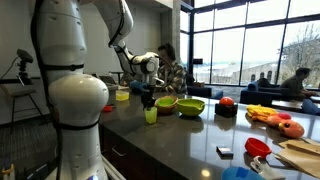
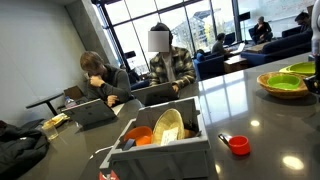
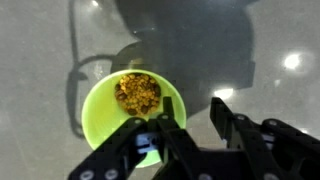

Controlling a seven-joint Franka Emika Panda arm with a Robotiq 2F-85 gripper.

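Observation:
A light green cup [image 3: 101,112] with brown and yellow bits in its bottom fills the left middle of the wrist view. In exterior view 1 the same cup [image 1: 151,116] stands upright on the grey table. My gripper is right at the cup, its fingers spread with a gap between them. The left finger [image 3: 160,128] overlaps the cup's near right part, while the right finger [image 3: 226,118] is outside, over bare table. How deep the fingers reach against the rim cannot be told. Exterior view 2 does not show the cup, and only part of the gripper at its right edge.
Behind the cup are a green bowl [image 1: 191,107] and a basket [image 2: 283,86]. A red bowl [image 1: 257,148] and a blue item [image 1: 241,174] lie at the near right. A grey bin [image 2: 165,158] holds several things. The middle of the table is mostly clear.

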